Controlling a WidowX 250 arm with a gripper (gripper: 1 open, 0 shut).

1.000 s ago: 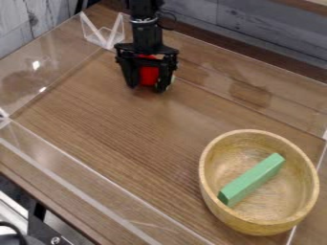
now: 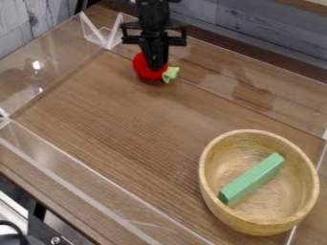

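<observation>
A red, rounded object (image 2: 148,69) with a pale green part (image 2: 170,73) lies on the wooden table toward the back centre. My black gripper (image 2: 157,52) is just above and behind it, its lower end overlapping the red object in the view. Its fingertips are too small and dark to tell whether they touch the object or how far apart they stand.
A tan round bowl (image 2: 258,182) with a green bar (image 2: 251,178) in it stands at the front right. A clear plastic structure (image 2: 105,29) is at the back left. The middle and left of the table (image 2: 115,163) are clear.
My gripper has moved up and back from over the red object, which now shows more fully, with the green part to its right.
</observation>
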